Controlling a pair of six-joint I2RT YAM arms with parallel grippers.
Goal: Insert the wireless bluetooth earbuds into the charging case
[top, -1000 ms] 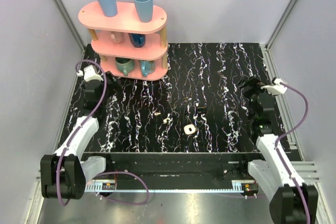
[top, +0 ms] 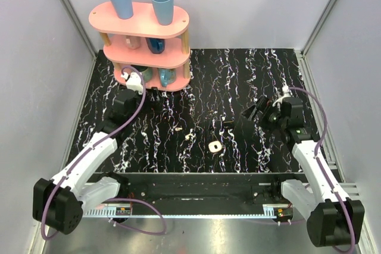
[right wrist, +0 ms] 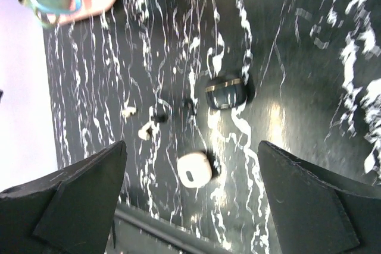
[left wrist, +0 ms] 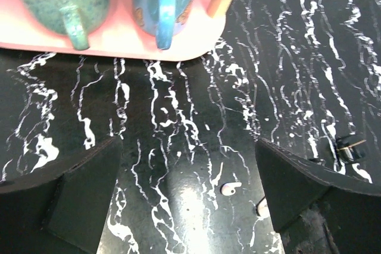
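A black charging case (top: 228,125) lies on the marble table's middle right, seen closer in the right wrist view (right wrist: 226,93). A white square case (top: 215,146) sits nearer the front edge. Small white earbuds (right wrist: 144,132) lie left of it, with small dark pieces (right wrist: 159,114) nearby. My left gripper (top: 144,91) is open above the table before the shelf, nothing between its fingers. My right gripper (top: 256,106) is open above the table, right of the cases, also empty.
A pink shelf (top: 137,16) with blue cups and mugs stands at the back left. The back middle and right of the table (top: 220,69) are clear. Walls enclose the sides.
Both grippers have moved inward from the sides, toward the table's middle; the right one also came slightly lower in the view. The objects on the table have not moved.
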